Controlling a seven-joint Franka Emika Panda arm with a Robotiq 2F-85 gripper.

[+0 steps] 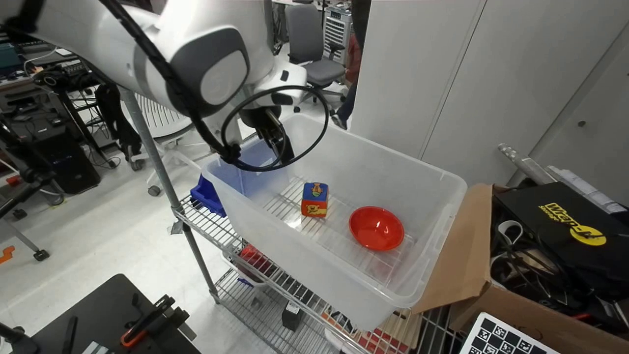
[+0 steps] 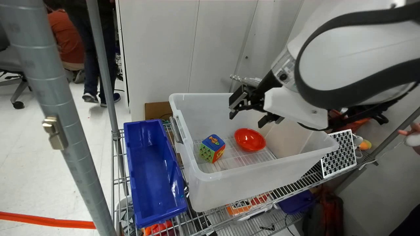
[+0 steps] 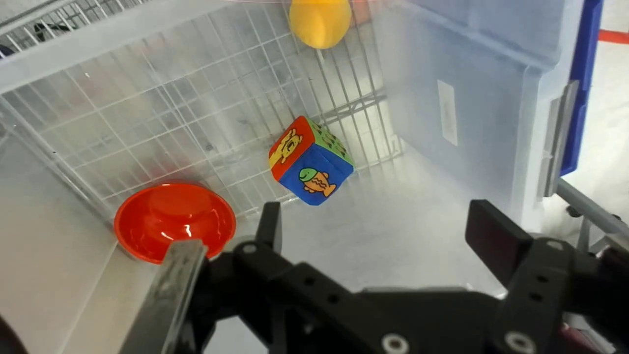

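Observation:
Inside the clear plastic bin (image 1: 436, 177) lie a soft picture cube (image 1: 315, 199) and a red bowl (image 1: 376, 228), apart from each other. From the wrist view, the cube (image 3: 315, 162) shows blue, red and green faces, with a fish on the blue one. The bowl (image 3: 175, 219) is upright and empty at the left, partly covered by the gripper's side. My gripper is open, its black fingers wide apart with nothing between them. In exterior view 2 the gripper (image 2: 250, 114) hangs above the bin, higher than the cube and bowl.
An empty blue bin (image 2: 155, 169) stands beside the clear bin on the wire shelf. A cardboard box (image 1: 530, 307) with cables and a black case adjoins the other end. The clear bin's tall walls surround both objects, with a yellow object also on the floor near the cube.

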